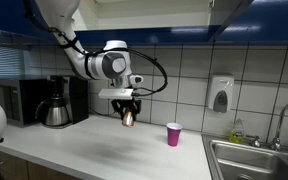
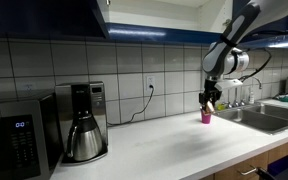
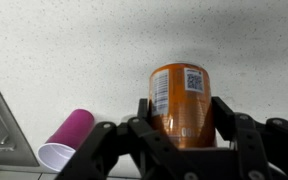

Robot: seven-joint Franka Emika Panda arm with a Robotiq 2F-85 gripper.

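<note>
An orange-brown container (image 3: 182, 100) with a white label and a square code sits between the fingers of my gripper in the wrist view. The gripper is shut on it. In exterior view 1 the container (image 1: 128, 118) hangs beneath the gripper (image 1: 126, 107), raised above the white counter (image 1: 94, 147). A magenta cup (image 1: 173, 134) stands upright on the counter to its right, apart from it. In the wrist view, that cup (image 3: 72, 138) appears at lower left. In exterior view 2 the container is hard to make out near the gripper (image 2: 210, 104).
A sink (image 1: 246, 160) lies at the right, with a soap bottle (image 1: 238, 131) behind it and a dispenser (image 1: 220, 93) on the wall. A coffee maker with a steel carafe (image 2: 85, 136) and a microwave (image 2: 14, 146) occupy the far end. Bare counter stretches between.
</note>
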